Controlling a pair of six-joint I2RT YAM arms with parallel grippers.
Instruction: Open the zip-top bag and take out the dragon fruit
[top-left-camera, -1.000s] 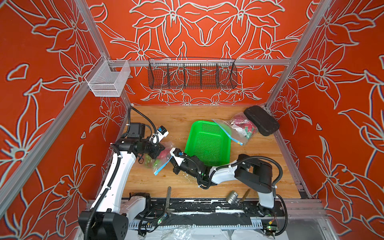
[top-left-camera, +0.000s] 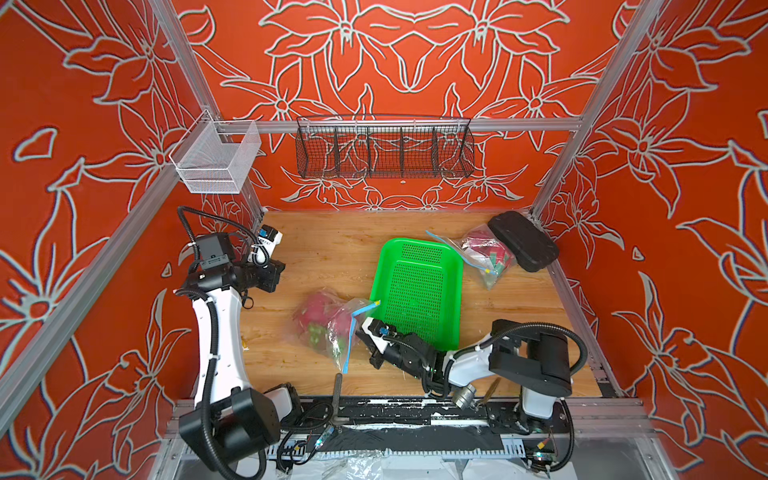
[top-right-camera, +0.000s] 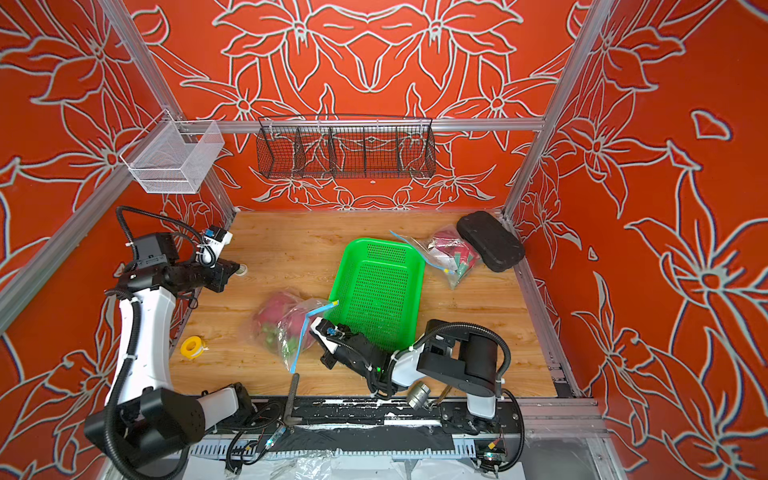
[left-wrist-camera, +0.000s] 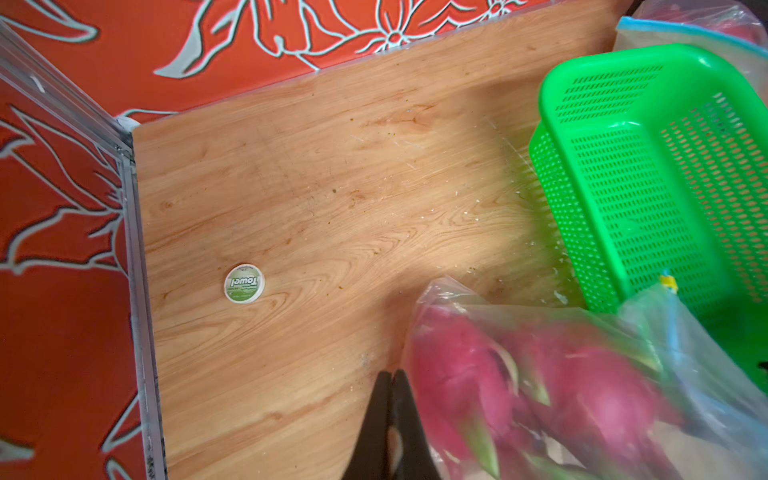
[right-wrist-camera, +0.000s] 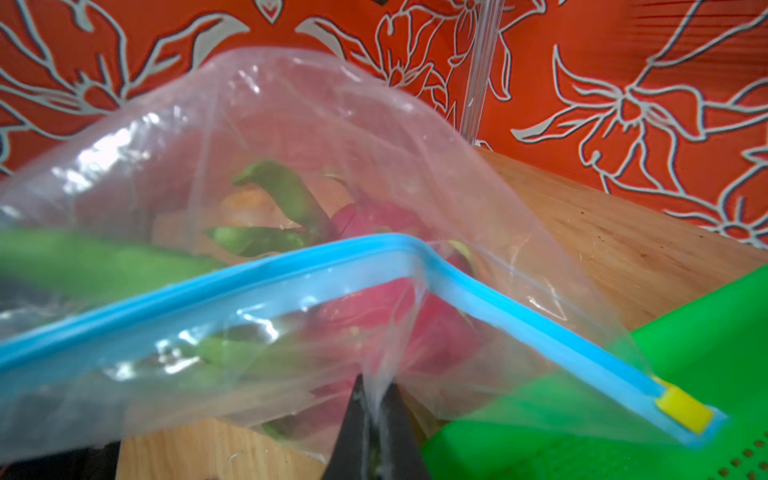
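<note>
A clear zip top bag (top-left-camera: 320, 320) lies left of the green basket, pink-red dragon fruit (left-wrist-camera: 456, 368) with green tips inside it. Its blue zip strip (right-wrist-camera: 320, 272) bends upward at the middle in the right wrist view, and a yellow slider (right-wrist-camera: 685, 409) sits at one end. The film below the strip gathers in a crease between the tips of my right gripper, which is shut on it. My left gripper is shut, nothing visible between its fingers, and stands to the left of the bag.
The green basket (top-left-camera: 377, 268) is right beside the bag's mouth. A second bag (top-left-camera: 484, 248) and a black case (top-left-camera: 523, 240) lie at the back right. A small round tin (left-wrist-camera: 244, 283) sits on the left; the back-left wood is clear.
My left gripper has moved left and up, away from the bag. My right gripper has shifted down and right, and the bag's mouth has moved right. The second bag's zip strip has shifted too.
</note>
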